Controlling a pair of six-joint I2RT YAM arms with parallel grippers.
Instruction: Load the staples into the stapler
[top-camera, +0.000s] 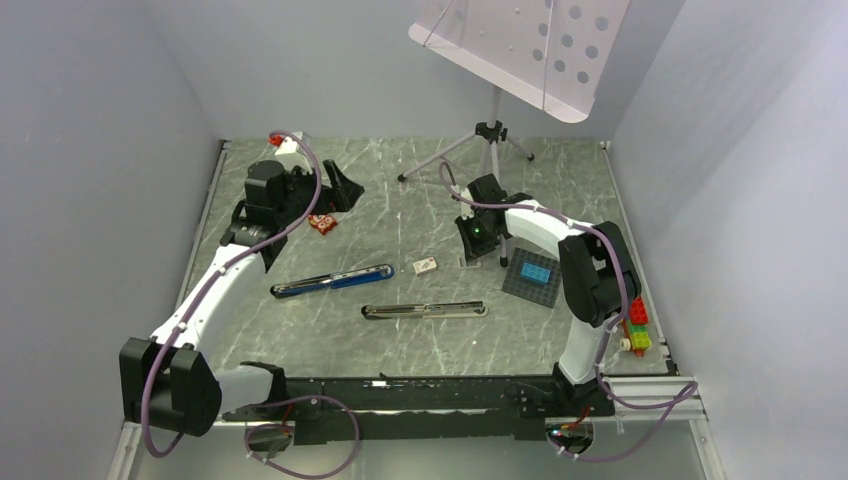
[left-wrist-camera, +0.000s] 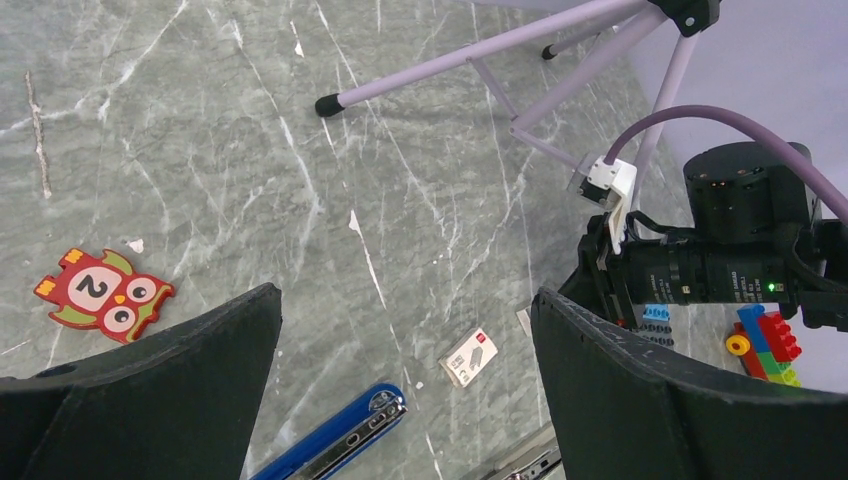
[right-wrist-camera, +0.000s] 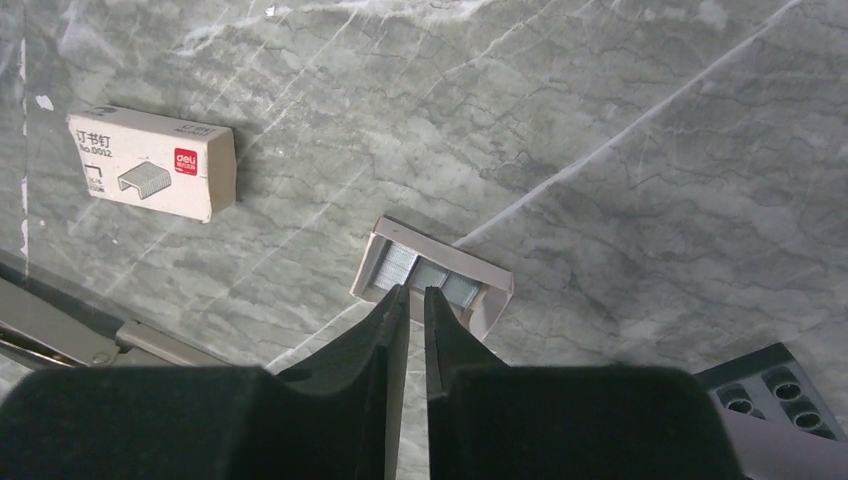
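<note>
An open cardboard tray of staples (right-wrist-camera: 395, 262) lies on the marble table, with my right gripper just over it, its fingertips narrowly apart and nothing visible held. A closed staple box (top-camera: 425, 264) (right-wrist-camera: 150, 160) lies to its left. Two long staplers lie open: a blue one (top-camera: 340, 280) at left and a beige one (top-camera: 440, 310) nearer the front. My left gripper stands open above the table at back left, away from the staples.
A grey plate with a blue block (top-camera: 535, 273) is right of the tray. A music stand's tripod (top-camera: 440, 155) stands behind. An owl piece (left-wrist-camera: 105, 293) lies at left, toy bricks (top-camera: 638, 325) at right. The front left is clear.
</note>
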